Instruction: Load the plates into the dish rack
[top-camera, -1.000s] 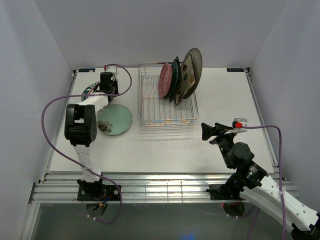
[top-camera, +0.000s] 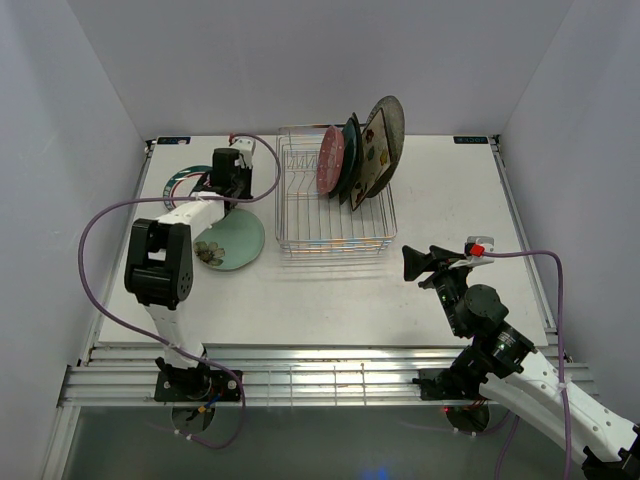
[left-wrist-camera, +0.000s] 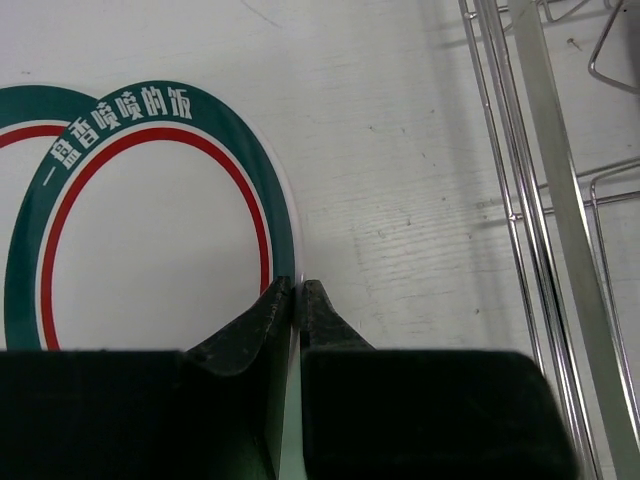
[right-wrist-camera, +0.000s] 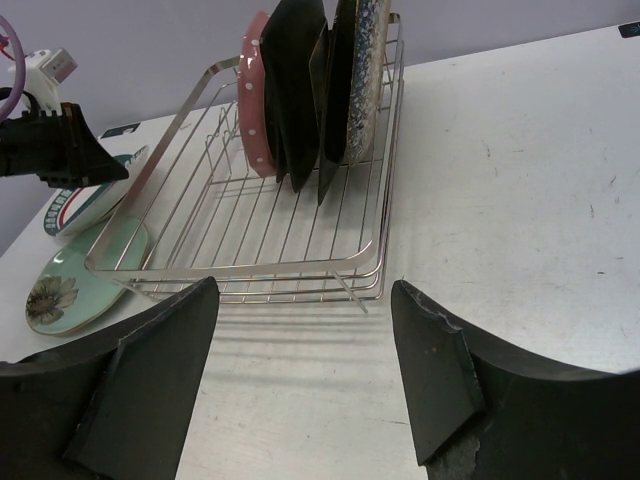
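Note:
My left gripper is shut on the right rim of a white plate (left-wrist-camera: 150, 230) with a teal border and red ring, which overlaps a similar plate (left-wrist-camera: 28, 130) beneath it. A pale green plate (top-camera: 238, 240) with a flower lies in front of them. The wire dish rack (top-camera: 337, 239) holds several plates standing on edge: a pink dotted one (right-wrist-camera: 256, 100), dark ones (top-camera: 350, 150), a floral one and a speckled one. My right gripper hangs empty, fingers apart, at the front right, away from the rack.
The table (top-camera: 300, 300) is clear in front of the rack and to its right (top-camera: 455, 190). Walls close in the back and both sides. The rack's metal side rails run just right of my left gripper.
My left gripper has moved a little right and toward the rack, its cable shifting with it. The right arm and the rack's plates are unmoved.

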